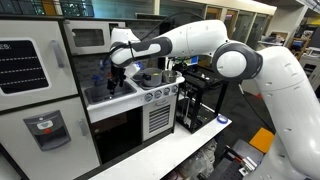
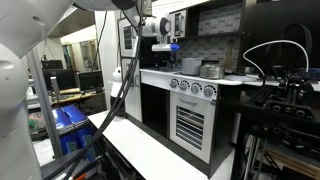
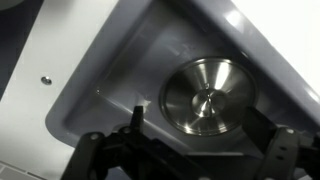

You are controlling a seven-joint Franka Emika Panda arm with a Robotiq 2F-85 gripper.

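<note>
In the wrist view a round, shiny metal lid (image 3: pixel 207 96) with a small central knob lies in the grey sink basin (image 3: pixel 112 82). My gripper is over the basin, its dark fingers (image 3: pixel 136 120) spread wide with nothing held between them. The lid shows beyond and between the fingertips, apart from them as far as I can tell. In the first exterior view the gripper (image 1: pixel 117 84) hangs above the sink (image 1: pixel 97 96) at the left of the toy kitchen counter. From there the lid cannot be made out.
A pot (image 2: pixel 211 70) stands on the stove top, right of the sink, with other cookware behind it. Oven knobs (image 2: pixel 196 89) line the counter front. A microwave (image 1: pixel 88 37) sits above the sink. The white surface (image 1: pixel 150 155) in front is largely clear.
</note>
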